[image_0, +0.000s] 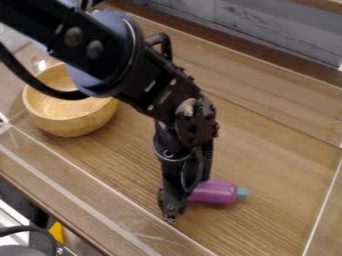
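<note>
My black gripper (185, 196) is low over the wooden table, shut on a purple bottle (214, 193) with a light blue end pointing right. The bottle lies on its side, partly hidden behind my fingers.
A yellow bowl (70, 121) stands at the left. The table (267, 120) is clear to the right and behind the bottle, up to a grey wall at the back. The table's front edge runs along the lower left.
</note>
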